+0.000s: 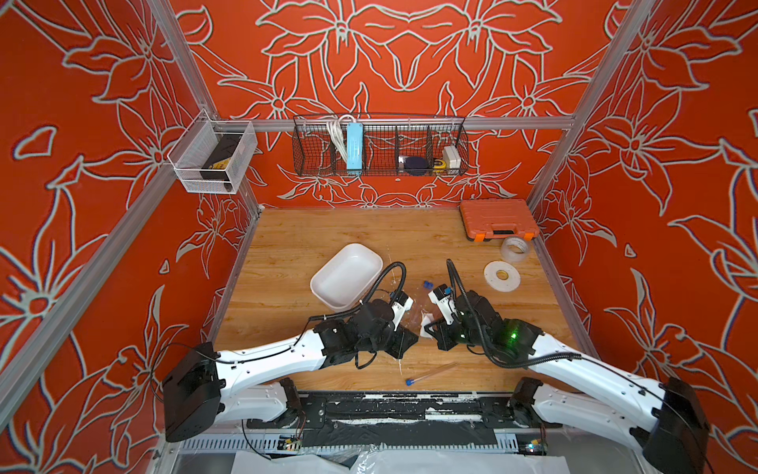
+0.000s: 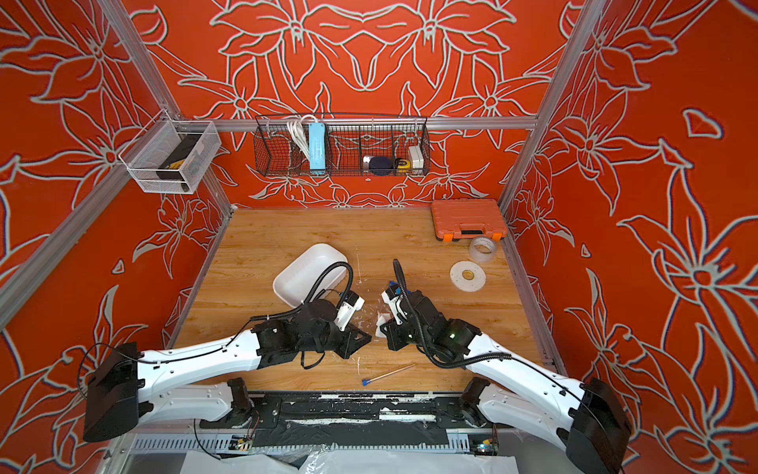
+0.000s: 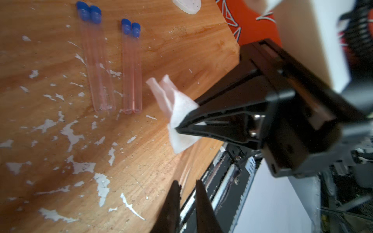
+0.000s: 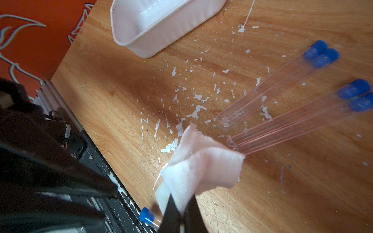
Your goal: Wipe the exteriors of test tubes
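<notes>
Two pairs of blue-capped clear test tubes lie on the table. My right gripper is shut on a folded white tissue, also seen in the left wrist view. My left gripper is low in its wrist view, fingertips slightly apart, with a blurred clear tube behind or between them; I cannot tell whether it is held. A single blue-capped tube shows near the front edge, below both grippers in the top views.
A white tray stands left of the tubes. An orange case, a tape roll and a white disc lie at the right. The back middle is clear.
</notes>
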